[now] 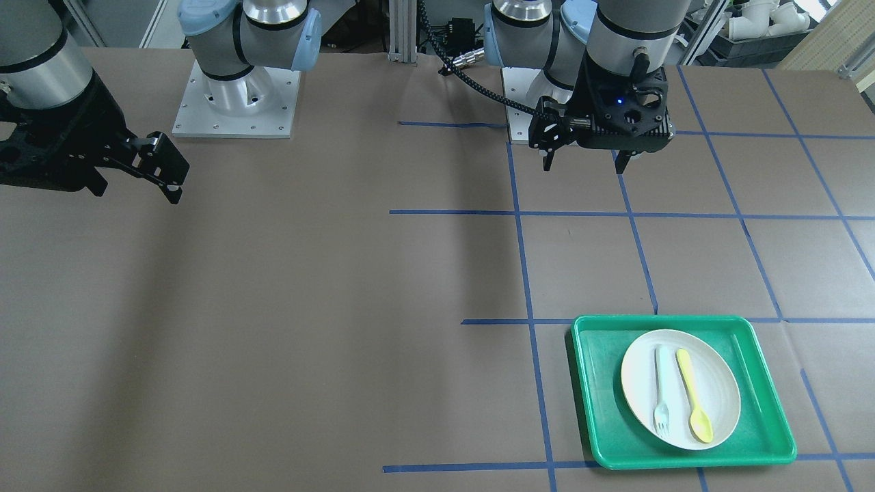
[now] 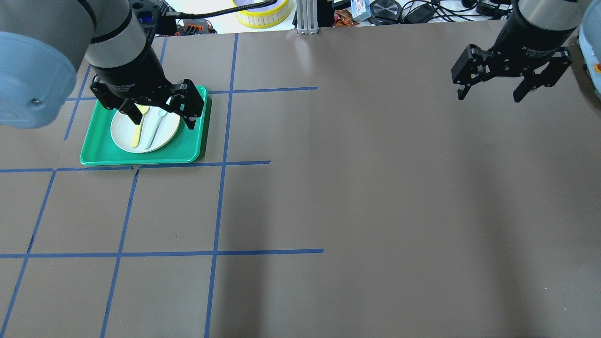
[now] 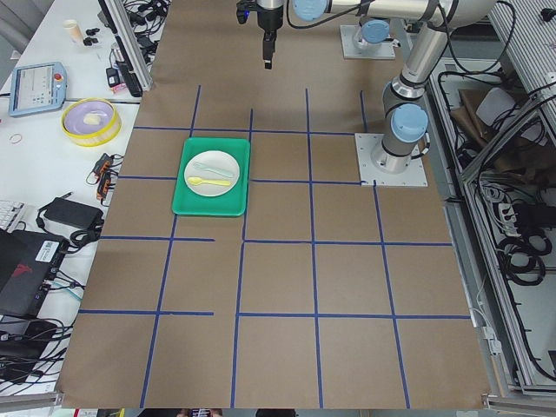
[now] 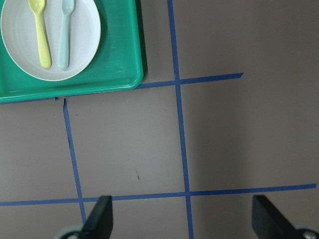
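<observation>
A green tray [image 1: 599,393] holds a white plate [image 1: 648,369] with a pale blue fork [image 1: 662,414] and a yellow spoon [image 1: 698,418] lying side by side on it; the tray [image 3: 182,200] also shows in the left view. My gripper [image 1: 583,164] hangs open above the taped floor, behind the tray in the front view, with nothing between its fingers. In the left wrist view the gripper shows its two fingers wide apart at the bottom edge, with the tray [image 4: 114,74] at the upper left.
A second arm's gripper [image 2: 490,90] stands at the right of the top view, well away from the tray. The middle of the table [image 2: 366,197] is bare. A cluttered white side bench [image 3: 35,148] runs along the left of the left view.
</observation>
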